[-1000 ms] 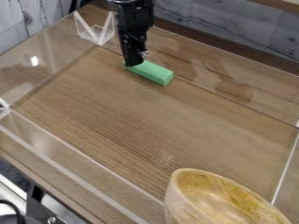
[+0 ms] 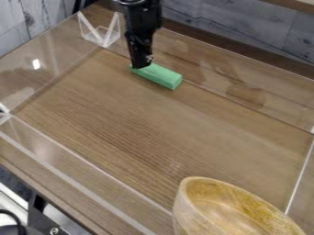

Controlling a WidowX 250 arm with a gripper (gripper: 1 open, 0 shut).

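A green rectangular block (image 2: 160, 76) lies flat on the wooden table near the back middle. The black gripper (image 2: 140, 57) points down from the top of the view just above the block's left end; whether its fingers are apart or closed, and whether they touch the block, is too small to tell.
A large yellow bowl (image 2: 227, 211) sits at the front right, cut off by the frame. A clear plastic object (image 2: 98, 29) stands at the back left. The middle of the wooden table (image 2: 135, 138) is clear, with a wall behind and dark cables beyond the front left edge.
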